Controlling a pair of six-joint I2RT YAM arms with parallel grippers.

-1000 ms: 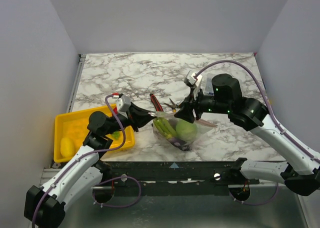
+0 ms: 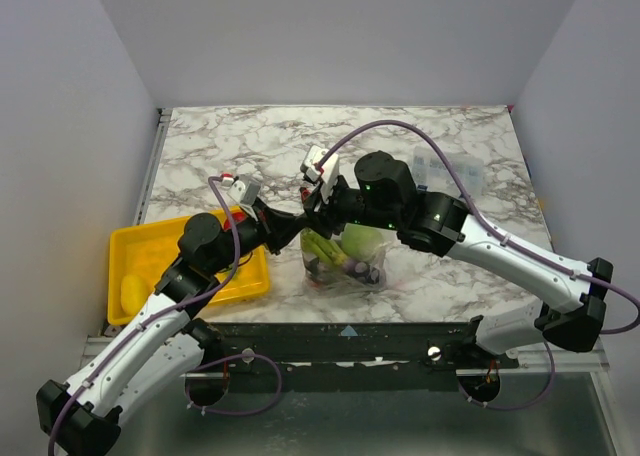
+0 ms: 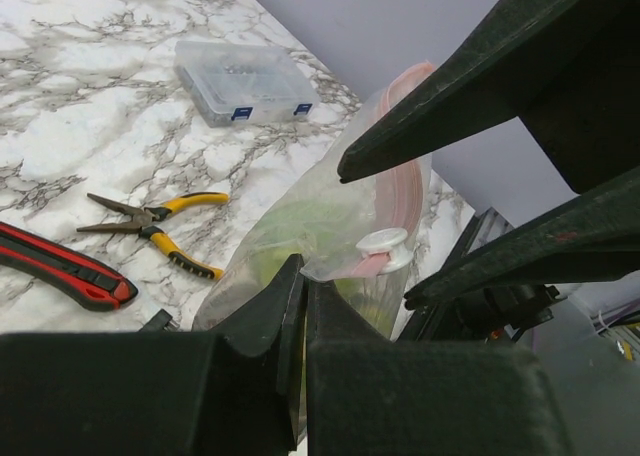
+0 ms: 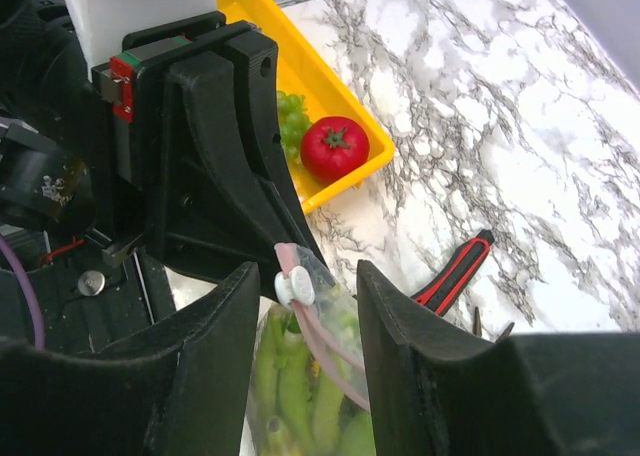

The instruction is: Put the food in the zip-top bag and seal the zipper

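Observation:
A clear zip bag (image 2: pixel 345 273) with green and dark vegetables inside stands at the table's front middle. By one end of its zip strip, my left gripper is shut on the bag's corner, the thin film pinched between its tips. Just beside that grip sits the white zip slider (image 3: pixel 384 247). My right gripper is part open, with its fingers on both sides of the slider and strip, not visibly touching them. In the top view both gripper tips meet above the bag and hide its corner.
A yellow bin (image 2: pixel 140 248) at left holds a tomato (image 4: pixel 335 148) and other food. Behind the bag lie a red cutter (image 3: pixel 62 266) and pliers (image 3: pixel 155 222). A clear case (image 2: pixel 448 170) rests at the back right.
My right gripper has moved left across the bag to beside the left one. The left arm has barely moved; the bag's right side has drawn in and stands more upright.

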